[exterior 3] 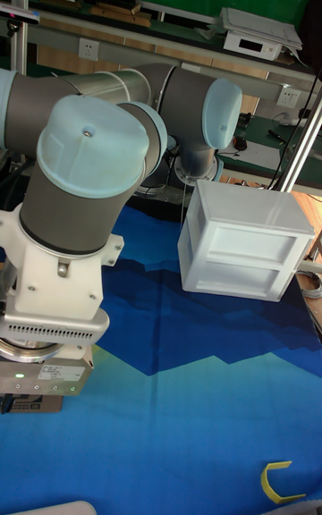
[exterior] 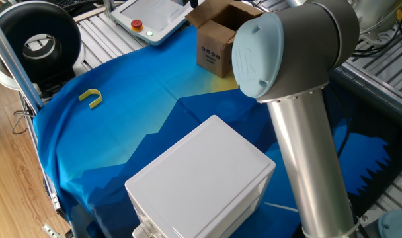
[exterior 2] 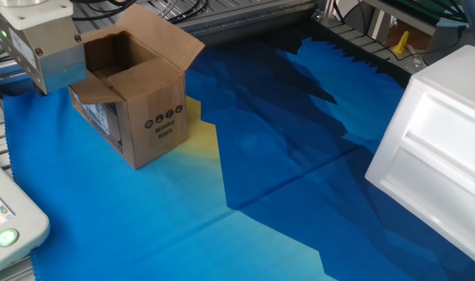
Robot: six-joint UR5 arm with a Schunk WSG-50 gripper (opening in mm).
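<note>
A yellow U-shaped piece (exterior: 91,98) lies alone on the blue cloth; in exterior view 3 the yellow piece (exterior 3: 277,484) is at the lower right. The open cardboard box (exterior 2: 155,121) stands on the cloth with its flaps spread. A white two-drawer cabinet (exterior 3: 248,239) sits farther along, both drawers closed. At the upper left of exterior view 2, the metal housing (exterior 2: 46,48) at my arm's end hangs by the cardboard box, well away from the yellow piece. No fingers show clearly, so whether my gripper is open or shut is hidden.
A tablet-like pendant (exterior: 151,20) with a red stop button (exterior: 136,25) lies at the back edge. My arm (exterior: 307,152) rises right of the white cabinet. A black round object (exterior: 39,46) stands beyond the left edge. Cloth between box and yellow piece is clear.
</note>
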